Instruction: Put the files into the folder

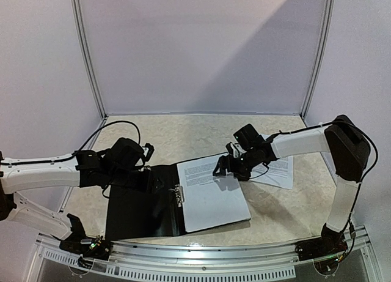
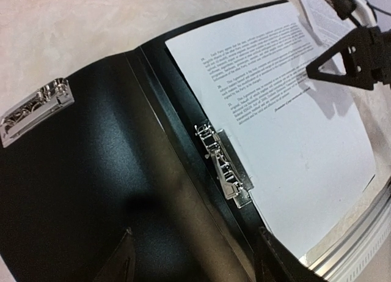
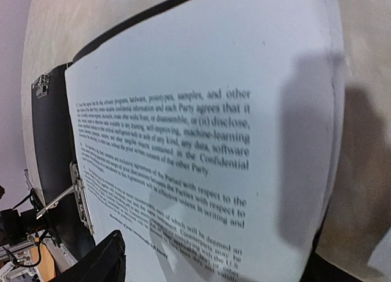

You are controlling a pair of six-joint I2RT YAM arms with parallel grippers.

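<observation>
The black folder (image 1: 143,215) lies spread open, turned slightly askew. On its right half rests a stack of white printed sheets (image 1: 214,202), its left edge at the metal clip (image 2: 223,163). Over the folder's left half, my left gripper (image 1: 153,181) is open with nothing between its fingers. My right gripper (image 1: 223,167) is above the upper right part of the sheets, its fingers (image 3: 107,257) apart. Whether those fingers touch the paper cannot be made out. More printed sheets (image 1: 278,172) lie on the table, partly hidden behind the right arm.
A second metal clip (image 2: 38,111) sits at the upper edge of the folder's left half. Bare table (image 1: 183,138) stretches behind the folder. The metal rail (image 1: 201,251) runs close along the front.
</observation>
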